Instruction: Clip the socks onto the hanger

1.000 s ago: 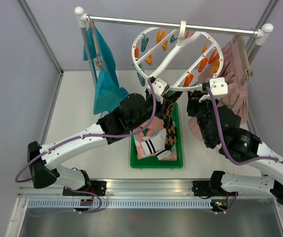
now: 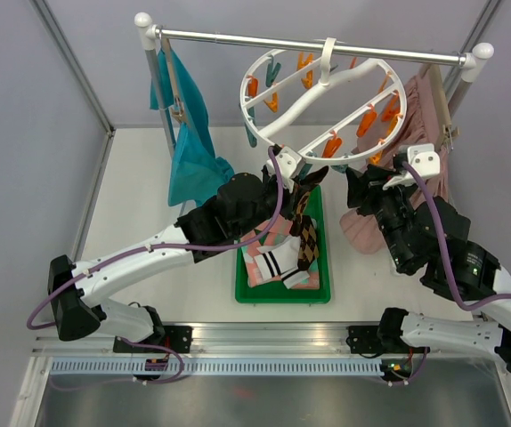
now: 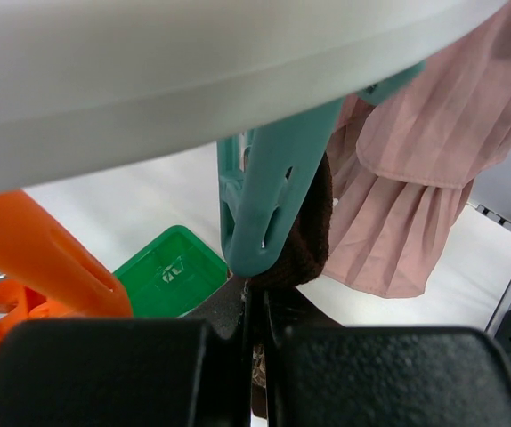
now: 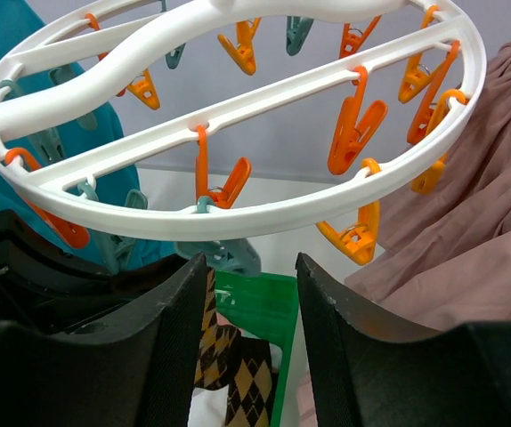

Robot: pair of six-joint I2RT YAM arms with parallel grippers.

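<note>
A dark brown argyle sock (image 2: 308,242) hangs from my left gripper (image 2: 312,181), which is shut on its upper part just beneath the front rim of the white round hanger (image 2: 287,157). In the left wrist view the sock's dark cuff (image 3: 313,236) rises beside a teal clip (image 3: 273,191); whether the clip grips it, I cannot tell. My right gripper is open, its fingers apart with no cloth between them. Another view of a teal clip (image 4: 229,256) under the rim shows it near the right gripper's left fingertip.
Orange and teal clips (image 4: 358,124) ring the hanger. A green bin (image 2: 325,289) with several more socks (image 2: 278,260) stands below. Teal cloth (image 2: 193,142) hangs at left, pink cloth (image 2: 420,116) at right.
My right gripper has moved right and slightly forward, away from the rim's front. The hanger has turned a little. My left gripper shifted slightly early on, still with the sock.
</note>
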